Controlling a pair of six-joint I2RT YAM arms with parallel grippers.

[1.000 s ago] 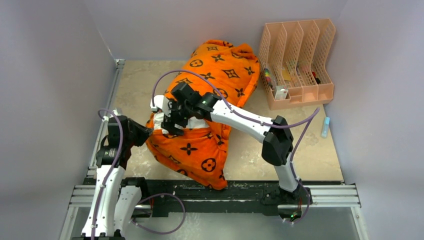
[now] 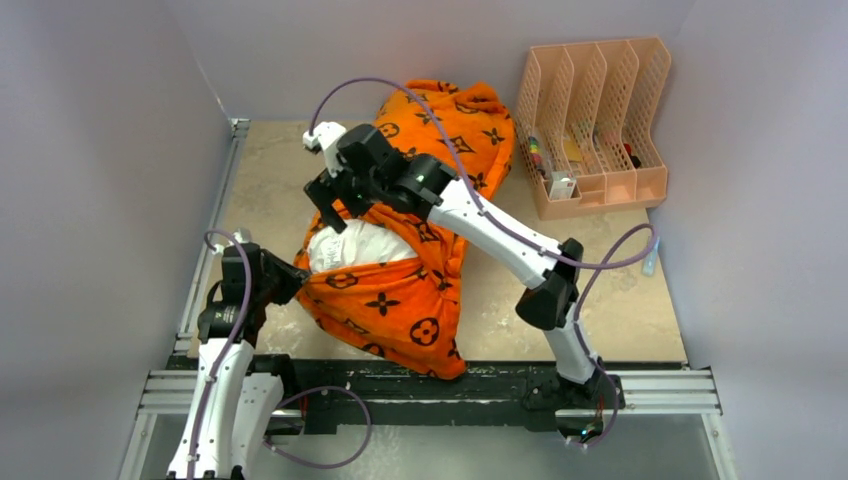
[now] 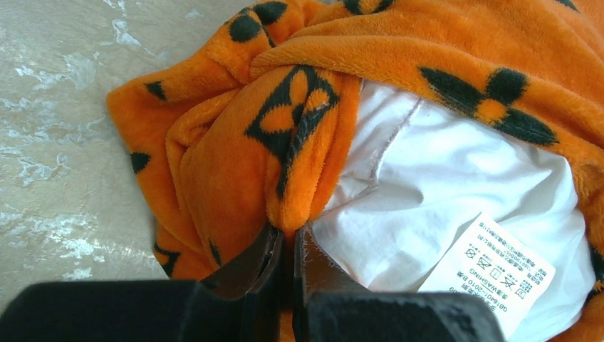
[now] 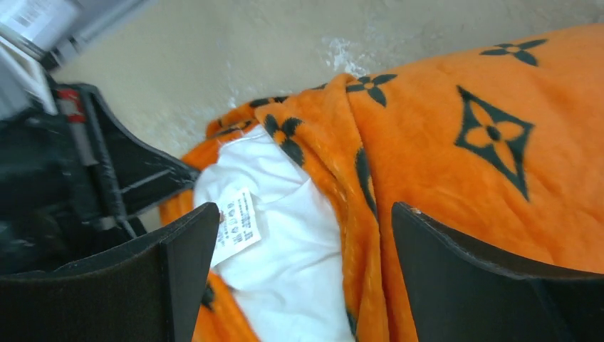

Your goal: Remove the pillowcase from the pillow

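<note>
An orange pillowcase (image 2: 385,310) with black motifs lies diagonally over the table, bunched around an opening that shows the white pillow (image 2: 360,243) and its care label (image 3: 484,263). My left gripper (image 2: 300,277) is shut on a fold of the pillowcase at the opening's left edge, seen close up in the left wrist view. My right gripper (image 2: 328,208) hangs open above the opening's upper edge; in the right wrist view its two fingers frame the white pillow and the orange fold beside it.
A pink slotted organiser (image 2: 590,130) with small items stands at the back right, and a light blue object (image 2: 650,260) lies on the right of the table. Bare tabletop (image 2: 270,160) shows at left and right. Walls enclose the sides and back.
My right gripper has risen toward the back, uncovering more of the white pillow, and the upper pillowcase edge sits further back. My left gripper has shifted slightly, still on the fabric.
</note>
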